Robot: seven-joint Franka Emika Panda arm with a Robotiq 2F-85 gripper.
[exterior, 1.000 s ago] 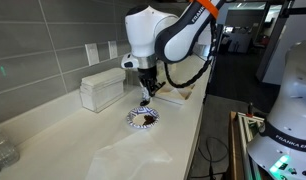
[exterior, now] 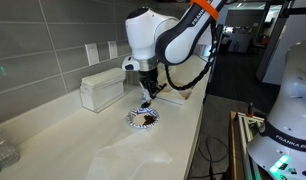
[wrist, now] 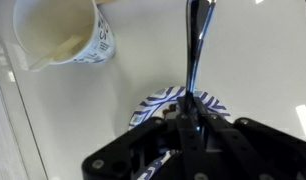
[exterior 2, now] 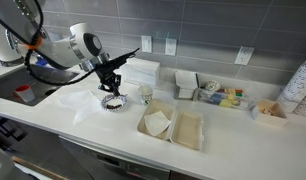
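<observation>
My gripper is shut on a dark, shiny, slim utensil (wrist: pixel 198 45) that extends up and away from the fingers in the wrist view. Whether it is a spoon or a fork cannot be made out. Below the fingers lies a round plate with a blue-and-white patterned rim (wrist: pixel 145 112), largely covered by the gripper in that view. In exterior view 1 the plate (exterior: pixel 132 119) sits on the white counter with a dark patch on it, and the gripper (exterior: pixel 146 101) hovers low over its far side.
A white cup with dark lettering (wrist: pixel 100 42) stands close to the plate, something pale inside it. Toward the right of exterior view 2 are an open box (exterior 2: pixel 153 138), a filled clear container (exterior 2: pixel 222 98) and a small bin (exterior 2: pixel 267 112). A white sheet (exterior: pixel 128 160) lies near the plate.
The gripper stays low over the plate with almost no visible movement. The plate and its surroundings look the same.
</observation>
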